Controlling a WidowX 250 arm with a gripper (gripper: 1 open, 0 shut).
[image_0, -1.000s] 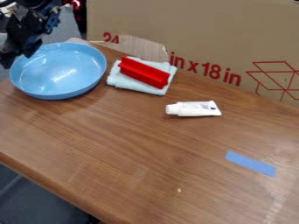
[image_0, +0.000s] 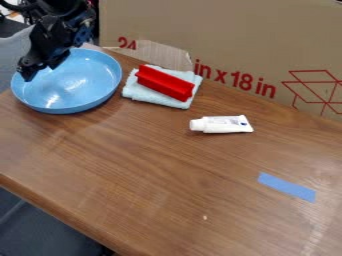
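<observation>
The black gripper (image_0: 40, 62) reaches in from the top left, over the left rim of a blue plastic bowl (image_0: 78, 92), its fingers apart with nothing seen between them. A red block (image_0: 164, 82) lies on a folded pale cloth (image_0: 144, 96) right of the bowl. A white tube (image_0: 221, 124) lies on its side on the wooden table (image_0: 174, 190), right of and below the cloth.
A cardboard box (image_0: 247, 45) stands along the back, with a torn cardboard flap behind the red block. A blue tape strip (image_0: 286, 186) is at the right. The front and middle of the table are clear.
The gripper has moved right and slightly down over the blue bowl's left part. The bowl, block, cloth and tube look unchanged.
</observation>
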